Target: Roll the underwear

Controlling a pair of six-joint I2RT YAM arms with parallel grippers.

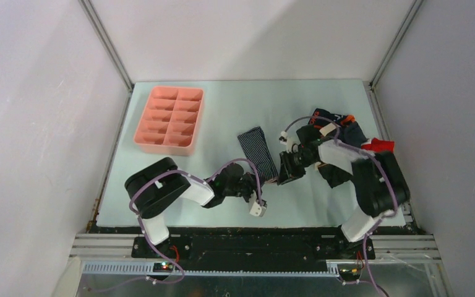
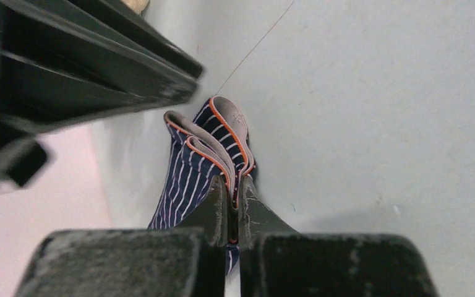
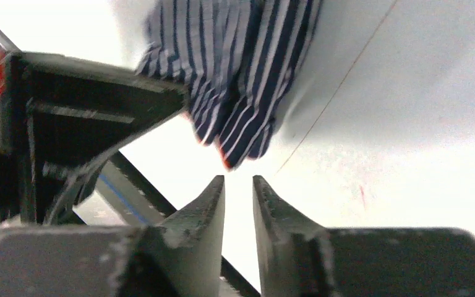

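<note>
The dark, white-striped underwear [image 1: 255, 147] lies as a folded strip on the table between both arms. At its near end, in the left wrist view, the grey, orange-edged layers of the underwear [image 2: 221, 148] are pinched by my left gripper, which is shut on them. My right gripper is part open just beyond the cloth's end, with only bare table between its fingertips in the right wrist view. Its black fingers [image 2: 130, 80] loom beside the underwear in the left wrist view. The left gripper's fingers [image 3: 117, 90] overlap the striped cloth in the right wrist view.
A pink compartment tray [image 1: 169, 120], its cells empty, stands at the back left. Several garments are piled at the right, including a red one [image 1: 378, 145], partly behind my right arm. The table's back middle and front right are clear.
</note>
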